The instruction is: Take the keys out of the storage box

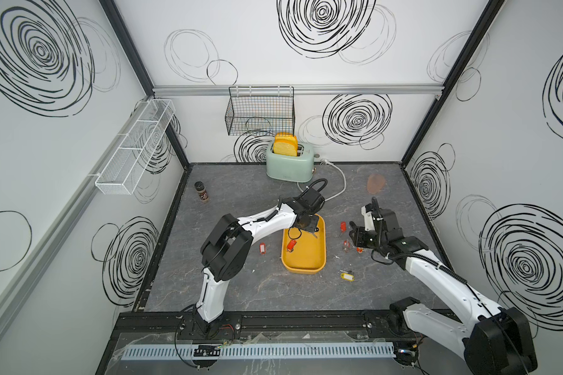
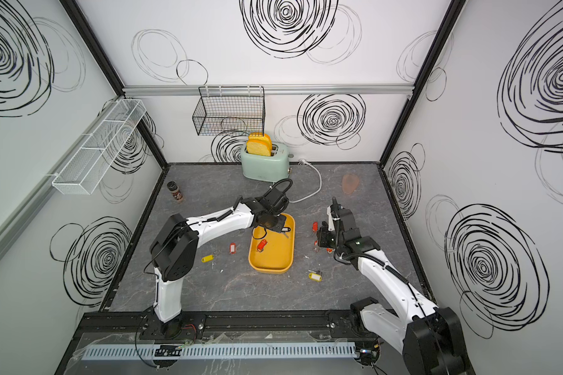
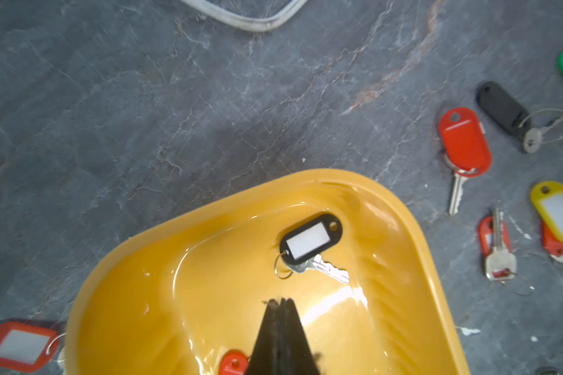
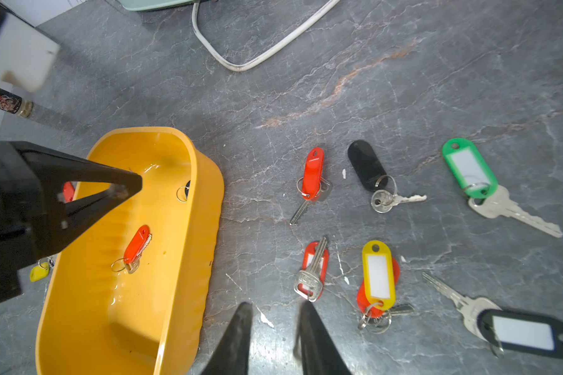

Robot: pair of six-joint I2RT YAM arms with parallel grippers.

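In the left wrist view, a black-tagged key (image 3: 311,240) lies at the far end of the yellow storage box (image 3: 422,250). My left gripper is above the box floor, fingertips together with nothing between them; the black-tagged key is apart from it. A second key, red-tagged (image 4: 137,245), rests on the box floor in the right wrist view; in the left wrist view only its tag's end (image 3: 233,362) shows. To the right of the box, over the table, my right gripper stands open and empty.
Several tagged keys are scattered on the table right of the box, among them a green-tagged key (image 4: 472,167) and a yellow-tagged one (image 4: 379,268). A red tag (image 3: 18,346) lies to its left. Behind stand a toaster (image 1: 289,163) and its white cord (image 4: 250,64).
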